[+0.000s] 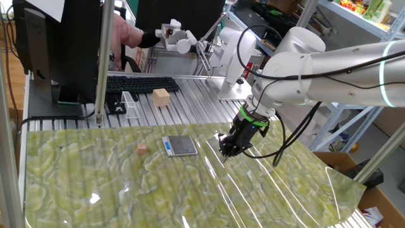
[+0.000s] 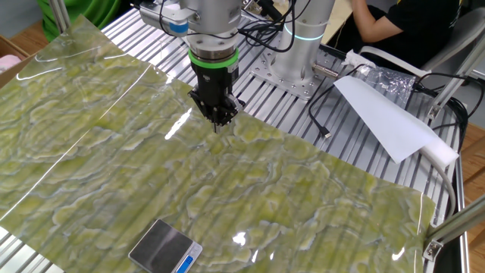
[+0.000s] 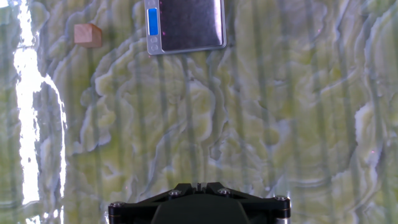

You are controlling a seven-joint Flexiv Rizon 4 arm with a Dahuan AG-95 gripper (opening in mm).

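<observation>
My gripper (image 1: pixel 226 154) hangs over the green marbled sheet, to the right of the scale in exterior view 1. At the bottom of the wrist view, the gripper has its fingertips together; it is shut, with nothing visible between them. A small wooden cube (image 3: pixel 87 35) lies on the sheet at the upper left of that view, well apart from the fingers. Between cube and gripper in exterior view 1 sits a flat digital scale (image 1: pixel 181 145) with a dark, bare top. In exterior view 2 the scale (image 2: pixel 164 246) is at the bottom edge, and the gripper (image 2: pixel 216 125) is above the sheet.
A larger wooden block (image 1: pixel 161 97) stands on the slatted table behind the sheet, near a white stand (image 1: pixel 130 105) and a keyboard (image 1: pixel 142 84). Cables (image 1: pixel 285 139) hang beside my arm. The sheet (image 1: pixel 126 196) is clear in front of the scale.
</observation>
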